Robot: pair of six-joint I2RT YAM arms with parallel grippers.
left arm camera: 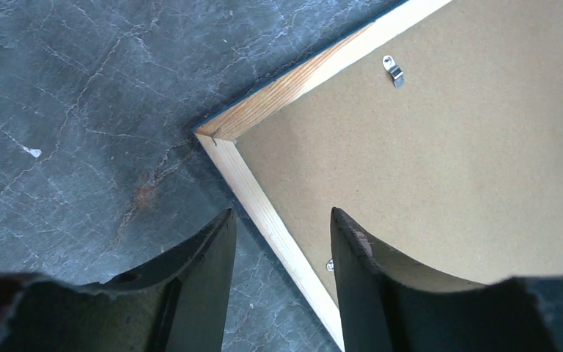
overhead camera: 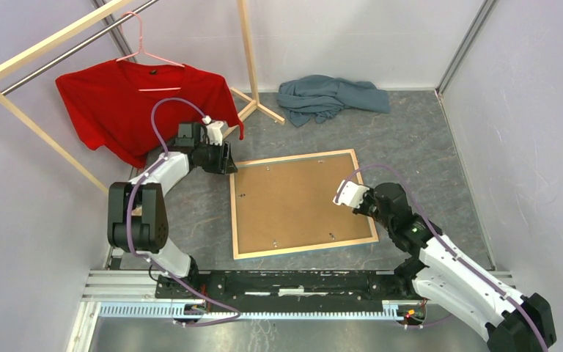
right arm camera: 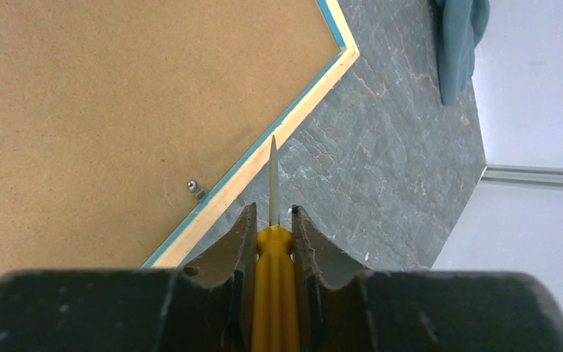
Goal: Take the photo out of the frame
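The photo frame (overhead camera: 304, 254) lies back up, its light wooden rim round a brown backing board (overhead camera: 300, 202). Metal clips sit along the board's edges, one (left arm camera: 394, 71) near the top in the left wrist view. My left gripper is open above the rim's left side near its far corner; the rim shows between its separated fingers, not gripped. At the right side, my right gripper is shut on a yellow-handled tool (right arm camera: 275, 293) with a thin metal blade. In the right wrist view its tip overlaps the rim, beside a clip (right arm camera: 196, 189). The photo is hidden.
A red shirt (overhead camera: 146, 103) hangs from a wooden rack (overhead camera: 248, 51) at the back left. Grey-blue cloth (overhead camera: 330, 99) lies by the back wall. Bare grey floor (overhead camera: 425, 154) surrounds the frame, with a wall close on the right.
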